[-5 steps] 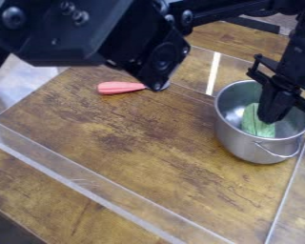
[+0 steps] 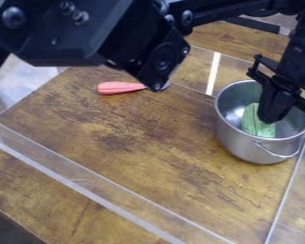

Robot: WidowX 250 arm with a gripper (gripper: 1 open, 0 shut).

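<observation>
A steel pot point(image 2: 244, 144) with a wire handle stands at the right of the wooden table. My black gripper point(image 2: 273, 109) reaches down into its mouth from the upper right. Inside the pot, a pale green object point(image 2: 254, 125) leans beside and below the fingers. The fingertips are partly hidden, and I cannot see whether anything is between them.
A pink utensil point(image 2: 123, 87) lies at the back left, partly under the dark arm. Clear strips point(image 2: 66, 178) run along the table. The middle and front left of the wooden surface point(image 2: 130, 152) are free.
</observation>
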